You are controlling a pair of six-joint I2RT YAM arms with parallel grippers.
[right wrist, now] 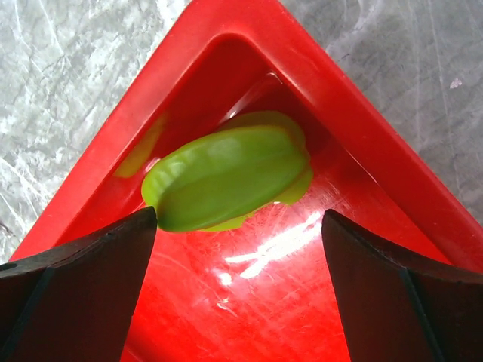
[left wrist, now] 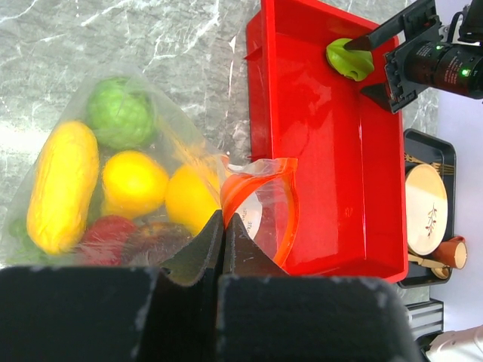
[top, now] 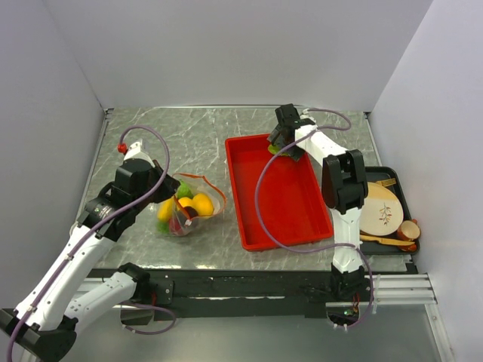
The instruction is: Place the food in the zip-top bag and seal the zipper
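Observation:
The clear zip top bag (left wrist: 72, 102) with an orange zipper strip (left wrist: 285, 197) holds several foods, among them a long yellow one (left wrist: 64, 185), a round green one (left wrist: 121, 113) and yellow round ones (left wrist: 134, 183). My left gripper is shut at the bag's mouth, its fingertips meeting on the thin film beside the orange strip. A green pepper-like food (right wrist: 230, 177) lies in a corner of the red bin (top: 279, 204). Over that corner, my right gripper is open, with the green food ahead of its fingertips, not gripped.
Except for the green food, the red bin is empty. At the right stands a black tray (top: 400, 197) with a plate (top: 381, 210), a cup (top: 409, 230) and cutlery. Grey counter (top: 189, 143) lies bare behind the bag. A purple cable (top: 259, 202) hangs across the bin.

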